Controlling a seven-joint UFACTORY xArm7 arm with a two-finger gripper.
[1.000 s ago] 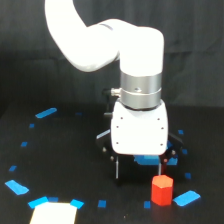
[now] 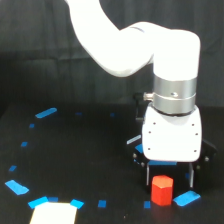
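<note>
My gripper (image 2: pixel 169 178) hangs open, its two thin fingers pointing down with a wide gap. Near the front right of the dark table stands a small red block (image 2: pixel 162 190). In this view the block appears between the two fingers, closer to the left one and lower down. Whether it is truly between them or nearer the camera, I cannot tell. A blue patch (image 2: pixel 174 163) shows just beneath the gripper body, partly hidden by it.
Several flat blue pieces are scattered on the dark table, among them one at the left (image 2: pixel 16 187) and one right of the block (image 2: pixel 187 198). A pale box (image 2: pixel 54 213) is cut off by the bottom edge. The table's middle left is mostly clear.
The arm has moved right and a little lower, bringing the gripper from left of the red block to over it in the view. The block has not visibly moved.
</note>
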